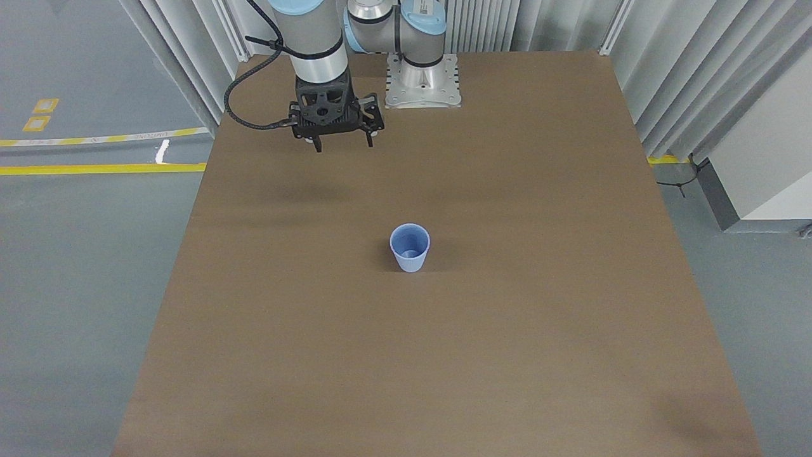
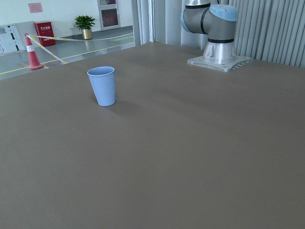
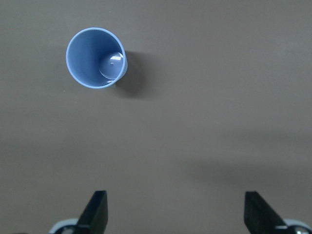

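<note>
A light blue ribbed plastic cup point(image 1: 409, 251) stands upright and alone near the middle of the brown table point(image 1: 533, 320); the left view shows the same cup point(image 2: 102, 88). My gripper point(image 1: 344, 144) is raised over the back-left part of the table, behind the cup and away from it. In the wrist view the cup point(image 3: 95, 63) lies at the upper left, and the two fingers of my gripper are spread wide at the bottom edge with bare table between them.
The arm's metal base point(image 1: 422, 95) is fixed at the table's back edge, before grey curtains. Around the cup the table is clear on all sides. A traffic cone point(image 2: 33, 57) and plant stand on the floor beyond the table.
</note>
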